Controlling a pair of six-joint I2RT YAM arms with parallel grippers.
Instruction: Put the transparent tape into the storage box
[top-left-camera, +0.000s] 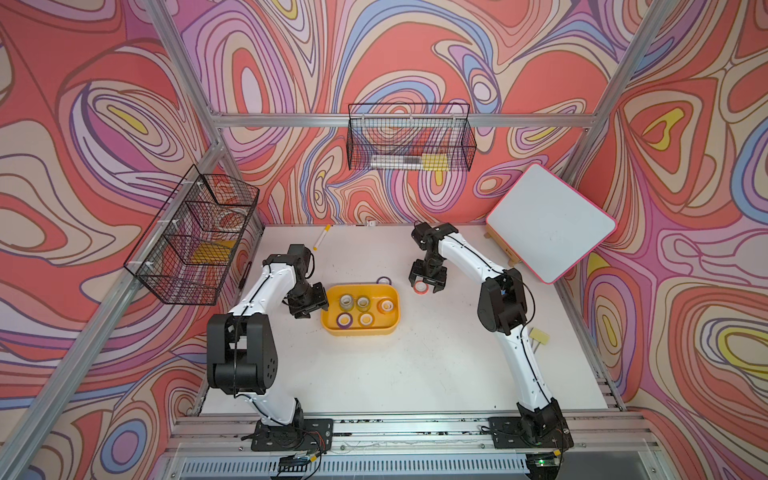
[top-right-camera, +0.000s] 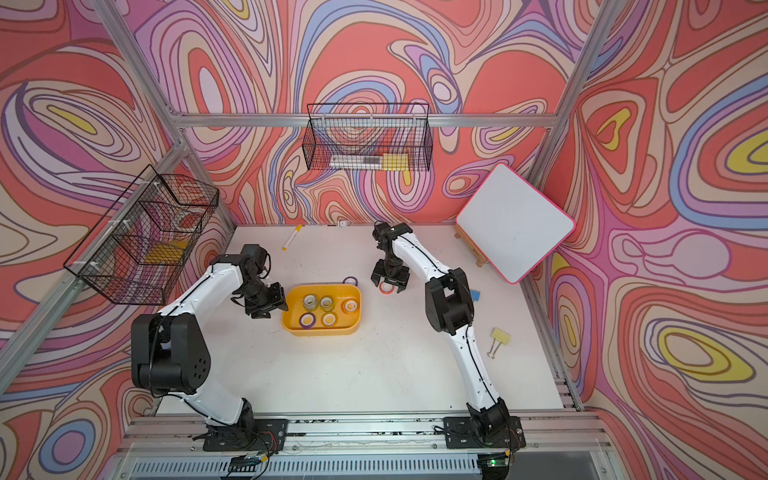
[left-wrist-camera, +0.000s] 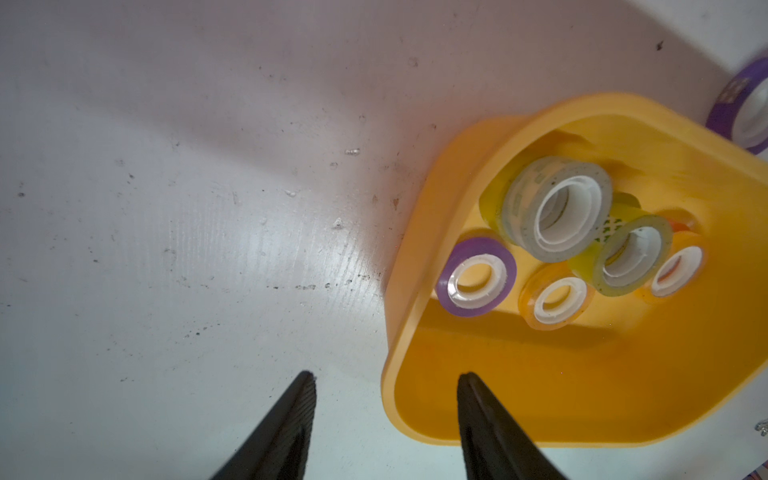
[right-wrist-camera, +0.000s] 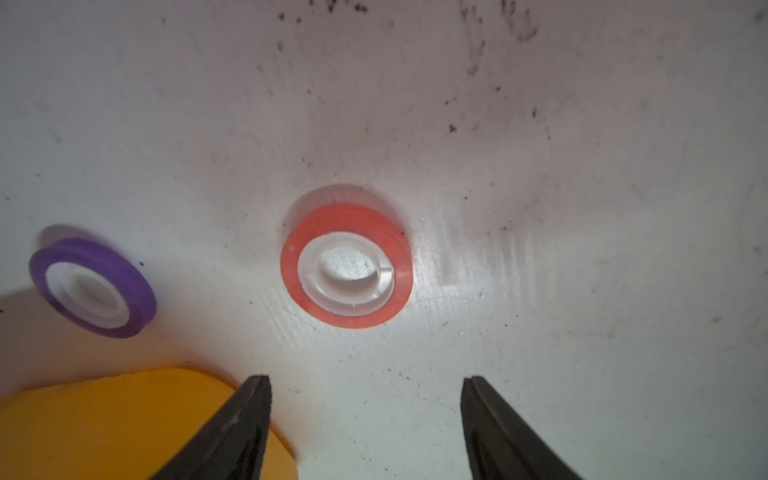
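On the white table right of the box lies a red tape roll (right-wrist-camera: 346, 316), flat, its white core showing. A purple roll (right-wrist-camera: 140, 297) rests behind the yellow storage box (left-wrist-camera: 428, 220). Inside the box are several rolls: a stack of clear ones (left-wrist-camera: 588, 220), a purple one (left-wrist-camera: 496, 296), and orange ones. My right gripper is open above the red roll with nothing between its fingers; from above it partly covers that roll (top-left-camera: 421, 293). My left gripper hovers at the box's left end, fingers apart and empty, with the box wall visible between them.
A white board (top-left-camera: 552, 224) leans at the back right. A yellow clip (top-right-camera: 501, 336) lies on the table's right side. A yellow marker (top-left-camera: 321, 237) is at the back left. Wire baskets (top-left-camera: 412, 140) hang on the frame. The front middle of the table is bare.
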